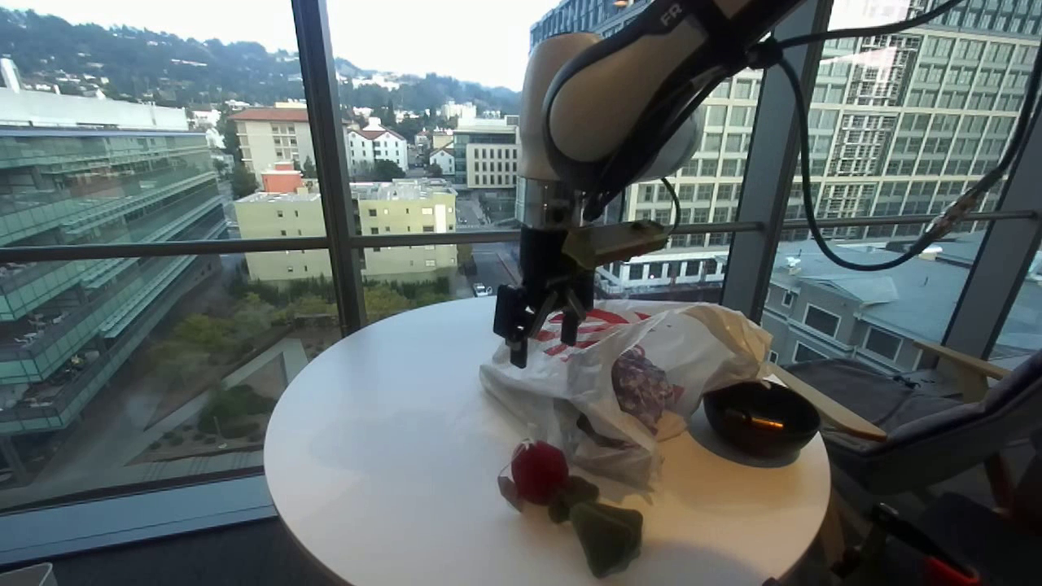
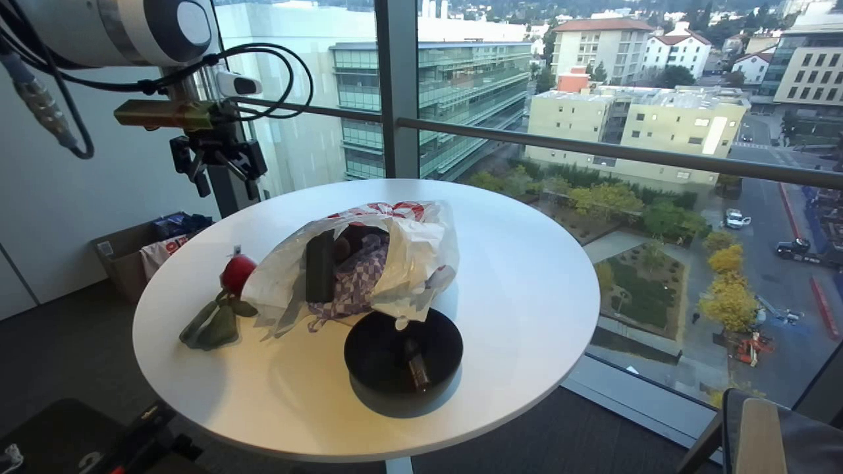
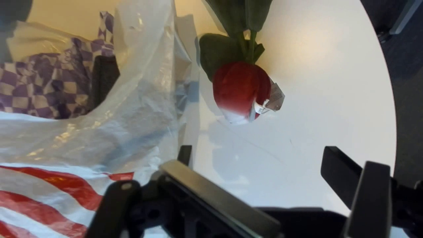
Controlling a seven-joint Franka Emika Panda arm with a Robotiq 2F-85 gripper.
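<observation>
On the white table lies a red artificial flower (image 3: 238, 85) with dark green leaves (image 1: 607, 535) and a small tag. Beside it rests a white plastic bag (image 2: 419, 253) with red stripes, its mouth showing a purple-checked cloth (image 2: 359, 280) and a dark block-like item (image 2: 320, 267). My gripper (image 1: 544, 347) hangs above the table, higher than the flower and close over the bag in exterior view 1. Its fingers (image 3: 368, 198) stand wide apart in the wrist view, only bare table visible between them; the flower is ahead of them, apart.
A black bowl (image 2: 403, 359) holding a small dark item (image 2: 416, 365) stands by the bag. Bare tabletop (image 2: 521, 276) stretches to the window side. Windows surround the table, and a chair (image 1: 938, 400) sits close at the right.
</observation>
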